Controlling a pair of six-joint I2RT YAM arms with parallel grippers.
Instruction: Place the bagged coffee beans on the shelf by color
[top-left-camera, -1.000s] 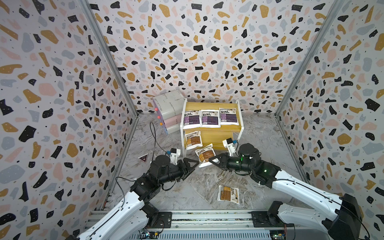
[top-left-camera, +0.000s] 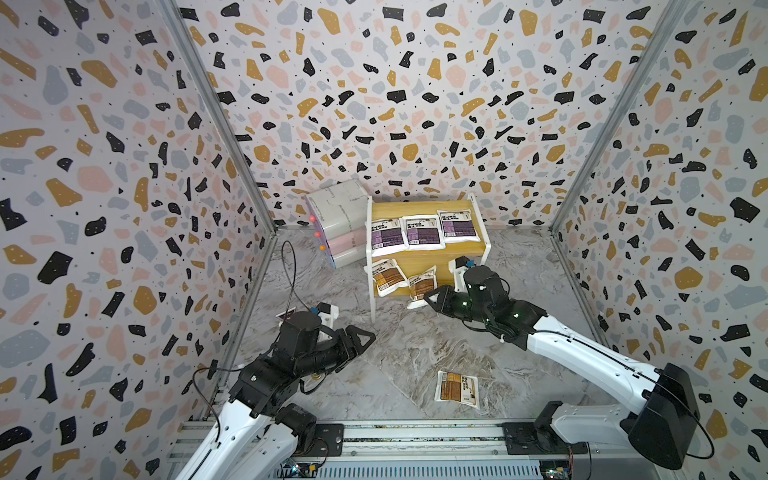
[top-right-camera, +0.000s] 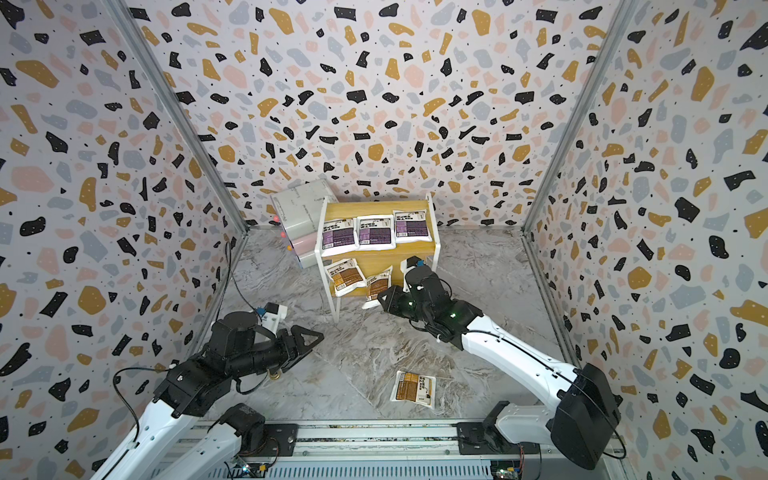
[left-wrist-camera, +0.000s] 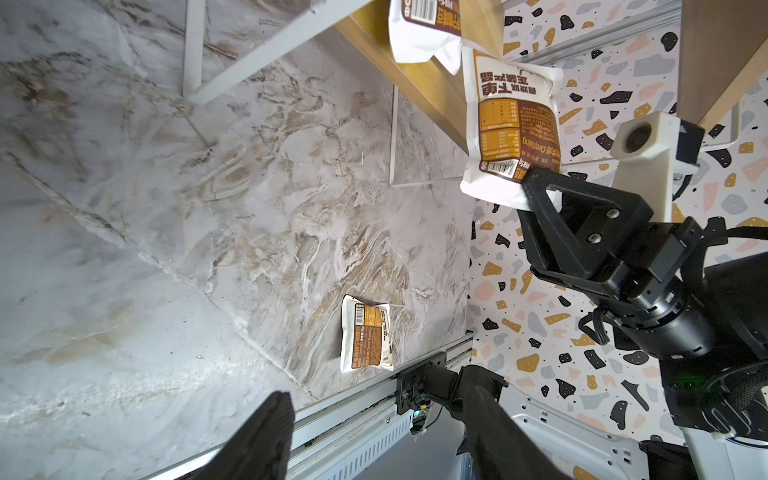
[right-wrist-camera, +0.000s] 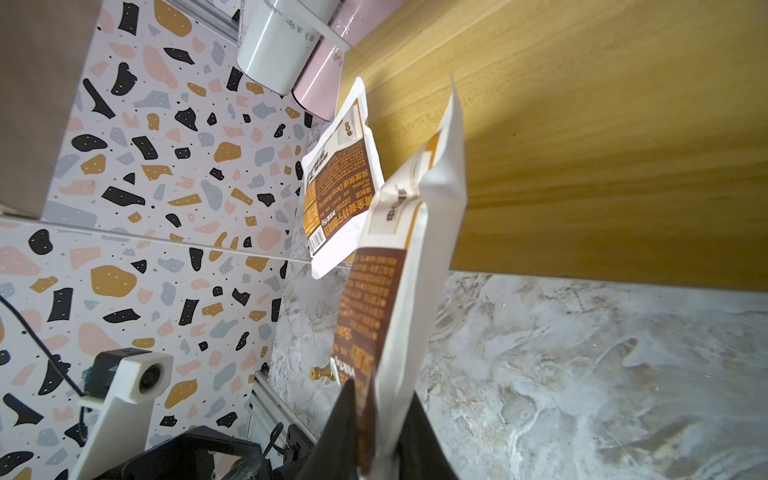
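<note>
My right gripper (top-left-camera: 436, 297) is shut on an orange-brown coffee bag (right-wrist-camera: 380, 296) at the front edge of the lower shelf, holding it tilted by an end. To its left another orange bag (right-wrist-camera: 336, 184) lies on that shelf (right-wrist-camera: 560, 160). Three purple bags (top-left-camera: 422, 232) rest side by side on the top shelf. A further orange bag (top-left-camera: 457, 388) lies on the marble table in front, also seen in the left wrist view. My left gripper (top-left-camera: 360, 342) is open and empty, low at the left front of the shelf unit.
A stack of pale boxes or canisters (top-left-camera: 336, 209) stands left of the shelf unit. The front and right of the marble table (top-left-camera: 552, 288) are mostly clear. Patterned walls enclose the sides and back.
My right gripper has carried its bag back and slightly down onto the lower shelf's edge. My left gripper has pulled back to the left and down, away from the shelf.
</note>
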